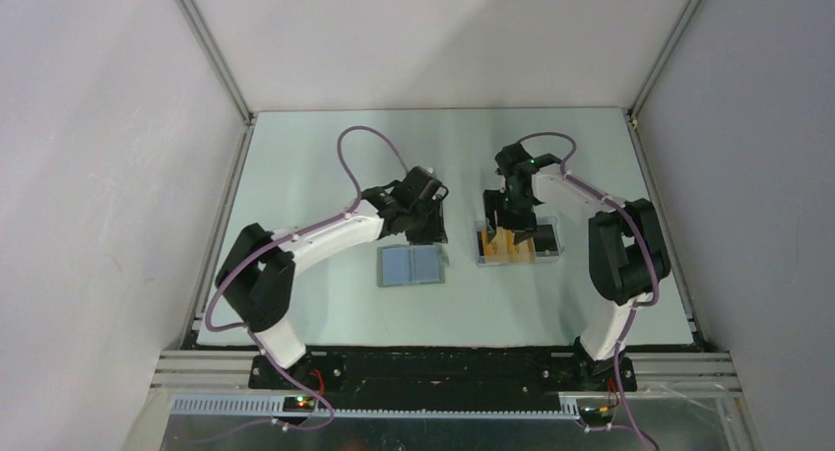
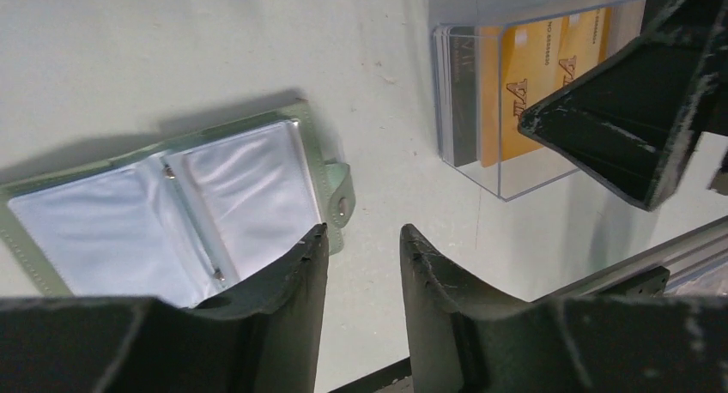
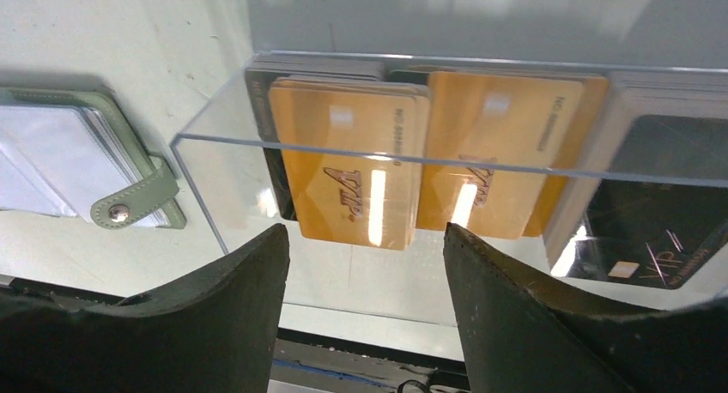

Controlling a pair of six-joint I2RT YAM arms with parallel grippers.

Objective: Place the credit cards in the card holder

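Note:
The green card holder (image 1: 411,281) with pale sleeves lies spread flat left of centre; its snap strap (image 2: 341,196) sticks out on the right side. A clear box (image 1: 554,258) to its right holds golden cards (image 3: 354,178), a second golden group (image 3: 494,144) and dark cards (image 3: 661,213). My left gripper stands open just right of the holder in its wrist view, nothing between its fingers. Over the box, my right gripper is spread, empty, in front of the golden cards in its wrist view.
The box's clear upper edge (image 3: 343,151) crosses in front of the cards. Table surface (image 1: 453,318) in front of the holder and box is bare, as is the area behind. Both arms stand close together near the box.

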